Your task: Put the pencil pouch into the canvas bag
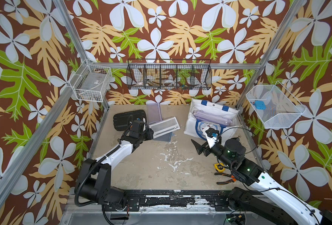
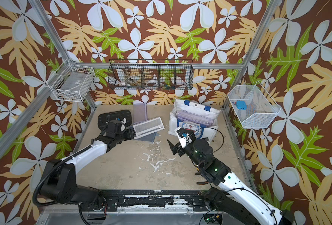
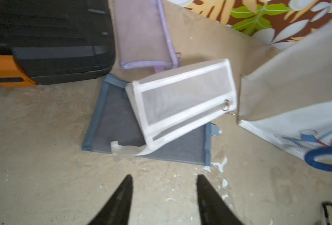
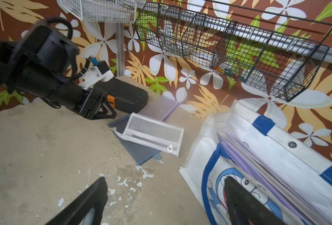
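Observation:
A white mesh pencil pouch (image 3: pixel 184 99) lies tilted over a dark blue mesh pouch (image 3: pixel 169 153), with a lilac one (image 3: pixel 143 35) behind them. The canvas bag (image 1: pixel 230 109) stands at the back right, its mouth up and lilac pouches (image 4: pixel 244 161) inside. On the near side of the pouches, my left gripper is part open with only bare table between its fingers. Just in front of the bag, my right gripper also stands apart, nothing between its fingers.
A black case (image 1: pixel 128 120) sits left of the pouches. A yellow tape measure (image 1: pixel 219 167) and orange-handled pliers (image 1: pixel 226 180) lie beneath the right arm. The front middle of the table is clear. Wire baskets (image 1: pixel 169 76) hang on the walls.

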